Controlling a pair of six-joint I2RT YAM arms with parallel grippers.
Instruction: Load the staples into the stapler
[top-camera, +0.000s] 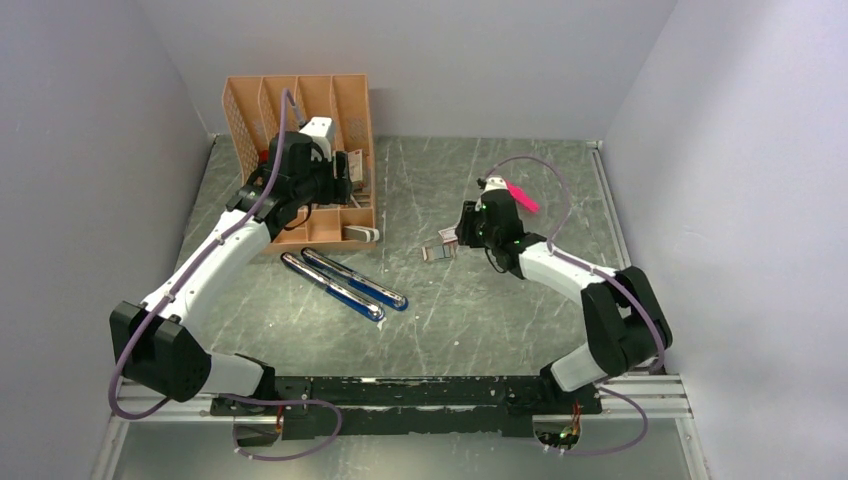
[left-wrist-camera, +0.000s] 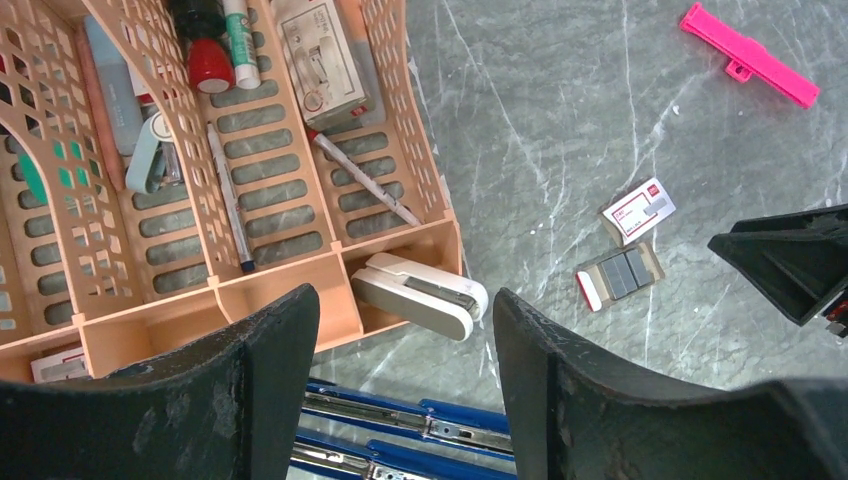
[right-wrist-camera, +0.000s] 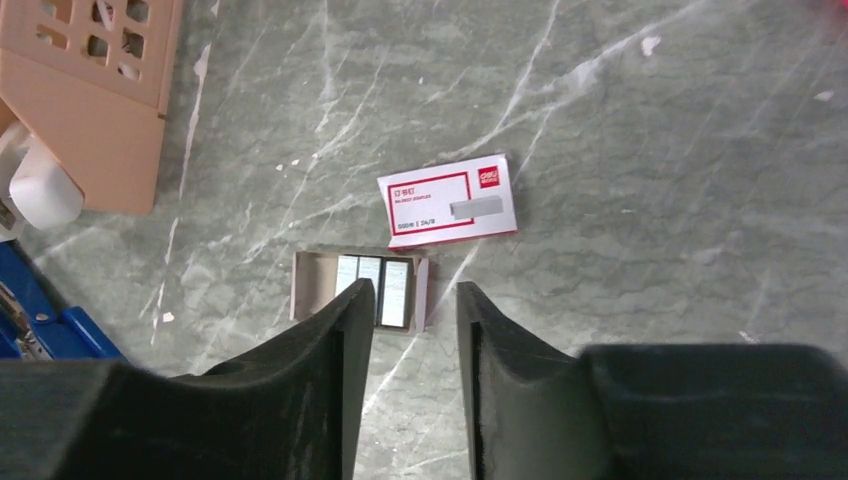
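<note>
Two long blue metal-railed pieces lie on the table side by side, left of centre. An open box tray (right-wrist-camera: 318, 285) holds silvery staple strips (right-wrist-camera: 396, 294) in the right wrist view. Just behind it lies its white-and-red box cover (right-wrist-camera: 428, 212). My right gripper hangs above the tray, its fingers parted and nothing between them. Over the organizer's front, my left gripper is open and empty, its fingers wide apart.
A tan organizer (top-camera: 350, 95) stands at the back left with stationery inside. A white-and-grey block (left-wrist-camera: 420, 290) pokes from its front compartment. A pink clip (left-wrist-camera: 750, 52) lies at the back right. Front and right table areas are clear.
</note>
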